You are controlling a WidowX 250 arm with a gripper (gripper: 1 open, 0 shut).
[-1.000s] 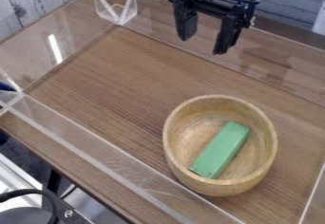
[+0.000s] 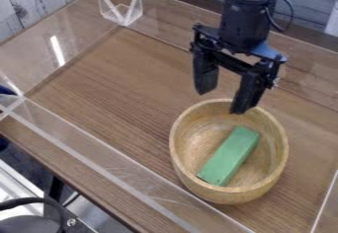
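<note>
My gripper (image 2: 224, 95) hangs in the upper middle of the camera view, open, its two dark fingers spread just above the back rim of a round tan bowl (image 2: 188, 136). A green rectangular block (image 2: 230, 156) lies slanted inside the bowl. Nothing shows between the fingers.
The wooden table (image 2: 106, 99) has free room to the left of the bowl. A small clear object (image 2: 121, 7) stands at the back left. A dark round item (image 2: 30, 219) is at the bottom left edge.
My gripper has come down and toward the camera from the back of the table to above the bowl's back rim. The bowl and green block have not moved.
</note>
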